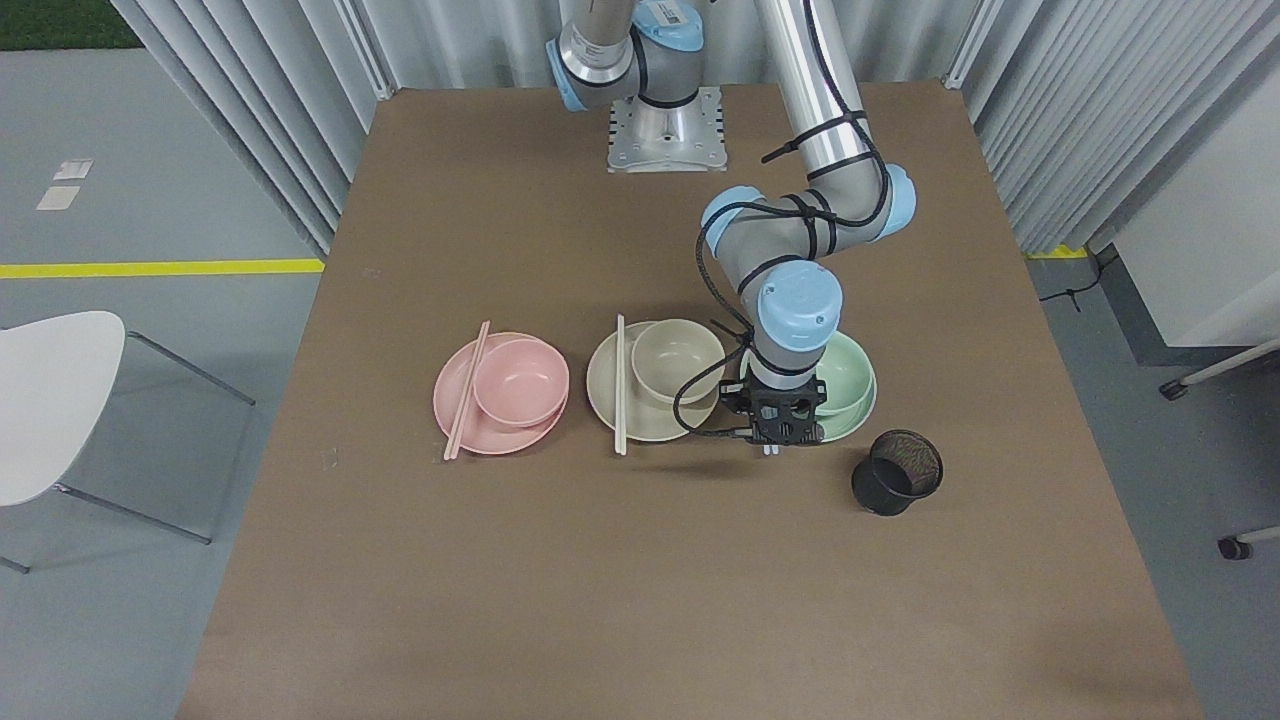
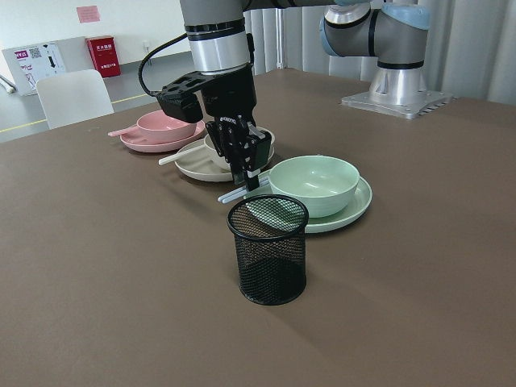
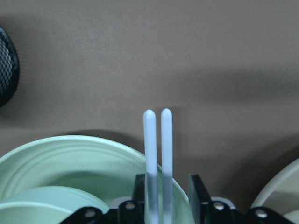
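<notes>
My gripper is low over the rim of the green plate (image 3: 84, 158), its dark fingers either side of a pair of pale chopsticks (image 3: 167, 140); whether they grip them cannot be told. The green bowl (image 2: 314, 181) sits on that plate, with the black mesh pen cup (image 2: 268, 258) in front of it in the left view. In the front view my wrist hides part of the green set.
A cream set with bowl (image 1: 675, 358) and chopsticks (image 1: 620, 384) is beside it; a pink set (image 1: 519, 382) lies farther left. The base of my own arm (image 1: 666, 144) stands at the back. The table's front half is clear.
</notes>
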